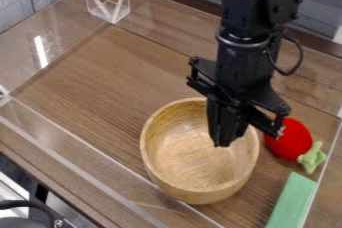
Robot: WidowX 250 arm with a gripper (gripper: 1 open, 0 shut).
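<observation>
My black gripper point(234, 112) hangs over the back right rim of a round tan wooden bowl point(181, 167), its fingers shut; nothing shows between them. The bowl looks empty. Right of it, beside the gripper, lies a red object point(289, 134) with a pale green part at its lower end. A green board-like object point(275, 207) lies at the front right.
The wooden table point(80, 92) has free room on the left and at the back. A clear plastic holder point(107, 2) stands at the back left. Dark cables or parts are at the lower left corner.
</observation>
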